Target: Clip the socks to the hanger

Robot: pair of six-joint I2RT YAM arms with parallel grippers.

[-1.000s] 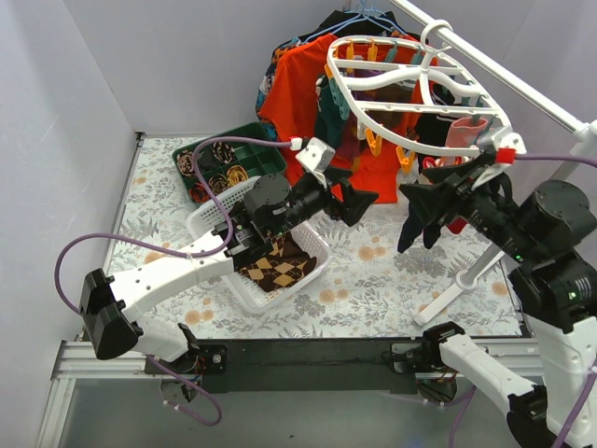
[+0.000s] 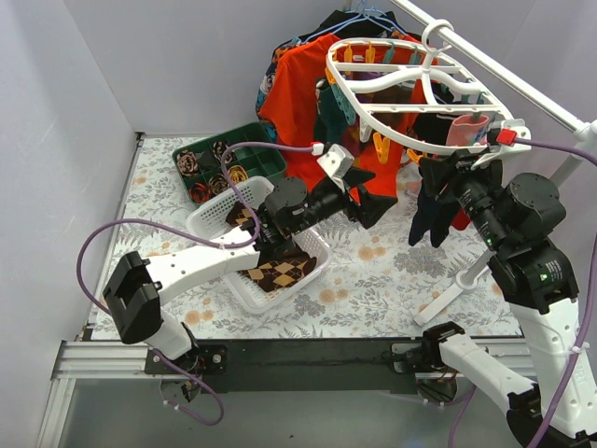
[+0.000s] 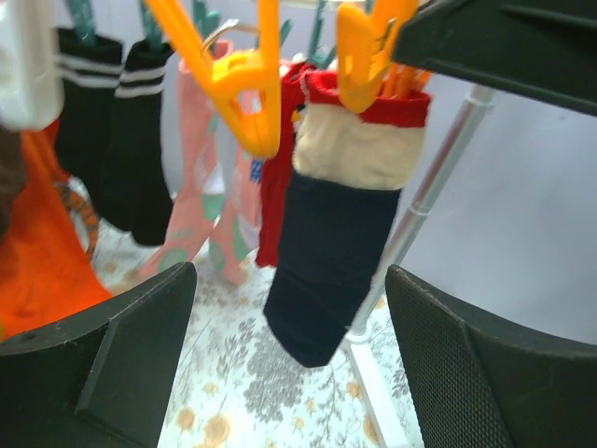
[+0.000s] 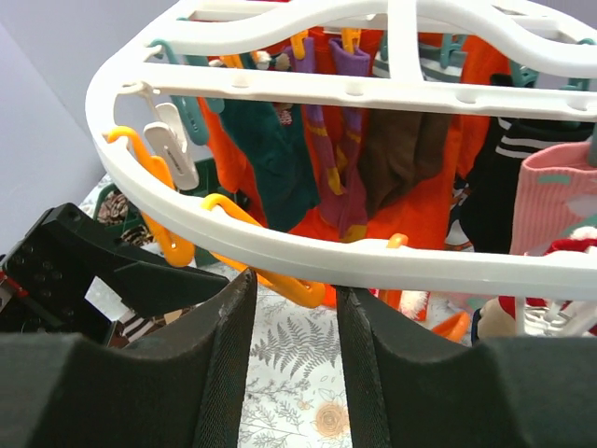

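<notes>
The white round hanger (image 2: 368,119) carries orange and teal clips around its rim, with several socks hanging from them. In the left wrist view a dark navy sock with a cream band and red cuff (image 3: 331,215) hangs at an orange clip (image 3: 359,56). My left gripper (image 2: 378,198) is open below the hanger's front rim, nothing between its fingers. My right gripper is at the front rim, its fingers parted around the lower end of an orange clip (image 4: 303,294); contact is unclear. Brown argyle socks (image 2: 282,271) lie in the white basket (image 2: 252,301).
A green divided tray (image 2: 270,161) holding rolled items stands behind the basket. Orange clothing (image 2: 298,84) hangs behind the hanger. A white pole (image 2: 508,67) crosses the upper right. The patterned table (image 2: 373,299) lies clear at the front.
My right gripper has moved up to the hanger's rim, its arm shifting left. The left gripper has moved slightly right. The hanging dark sock has swung a little rightward.
</notes>
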